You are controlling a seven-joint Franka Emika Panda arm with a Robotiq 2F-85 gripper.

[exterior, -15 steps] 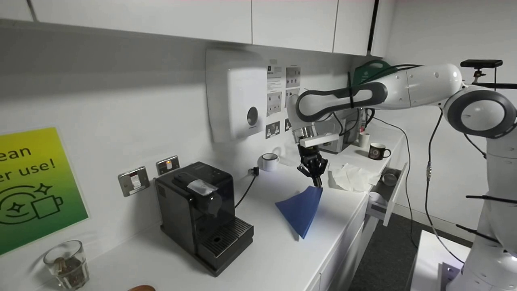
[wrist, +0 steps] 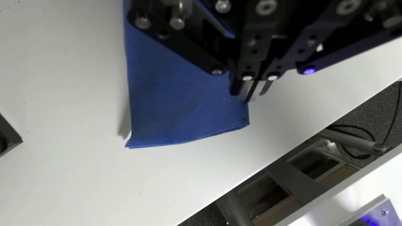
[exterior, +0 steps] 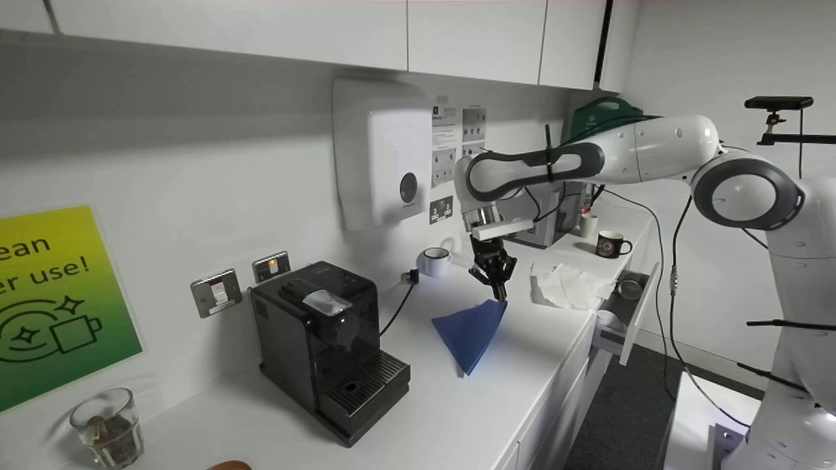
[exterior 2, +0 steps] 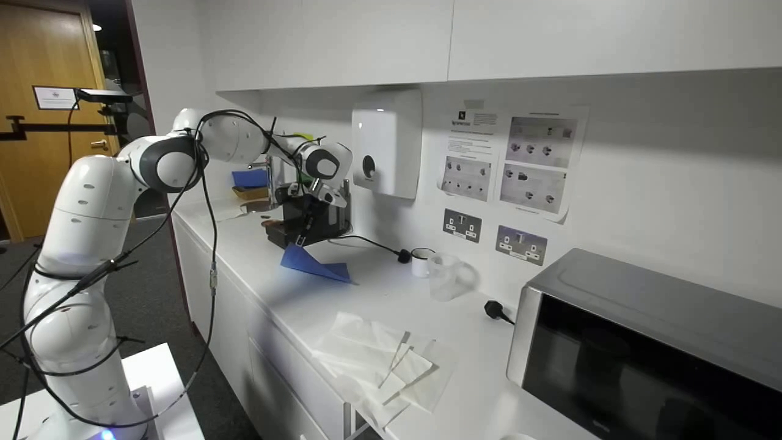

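Note:
My gripper [exterior: 499,298] is shut on one edge of a blue cloth [exterior: 472,332]. From the fingers the cloth [exterior 2: 315,265] slopes down to the white counter, its far corner low against the surface. Seen from the wrist, the folded cloth [wrist: 177,109] spreads beside and beneath the gripper, with a shadow along its left edge. Where exactly the pinched edge sits between the fingertips is partly hidden.
A black coffee machine [exterior: 325,344] stands on the near side, against the wall. Crumpled white paper [exterior: 570,286] lies beyond the gripper, beside an open drawer [exterior: 627,309]. A white mug [exterior: 436,262] is by the wall. Bare counter surrounds the cloth.
The arm and gripper have shifted left in exterior view 1, towards the wall and coffee machine. The blue cloth has come along, its lower corner moving left and slightly up in view.

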